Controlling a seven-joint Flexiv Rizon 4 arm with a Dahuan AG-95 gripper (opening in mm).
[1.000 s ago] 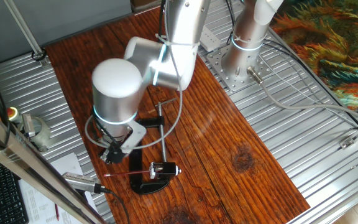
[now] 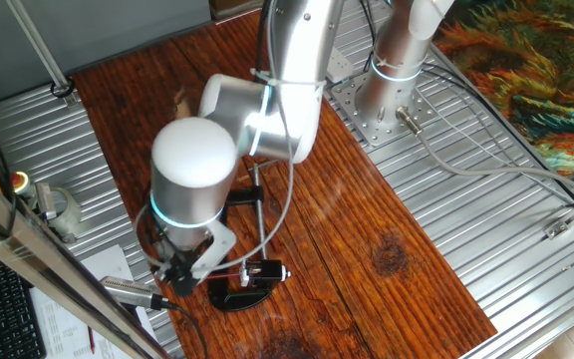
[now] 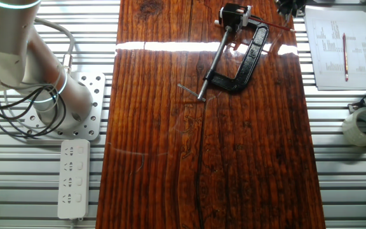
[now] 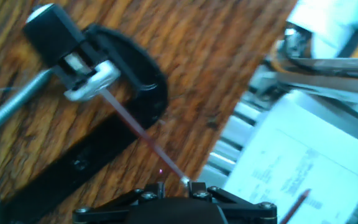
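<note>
A black C-shaped clamp [image 3: 250, 60] lies on the wooden board, its silver screw rod [image 3: 216, 60] alongside. Attached to it is a black block with a pale fitting [image 4: 95, 81], from which a thin dark-red stick [image 4: 143, 134] sticks out. In the wrist view the stick's pale tip reaches my gripper, close to the right finger [image 4: 199, 190]. A narrow gap shows between the fingers, so the fingers stand open; whether the tip touches a finger is unclear. Exterior view 1 shows the gripper [image 2: 179, 284] low over the board, at the stick's free end.
Papers [image 3: 338, 48] with a red pencil [image 3: 345, 57] lie beside the board, near a clear tape roll [image 3: 365, 126]. A white power strip [image 3: 74, 178] sits on the other side. A metal post [image 2: 58, 254] rises close to my gripper. Much of the board is bare.
In exterior view 1, the gripper is now lower, overlapping the stick's end. Clamp and stick look unmoved.
</note>
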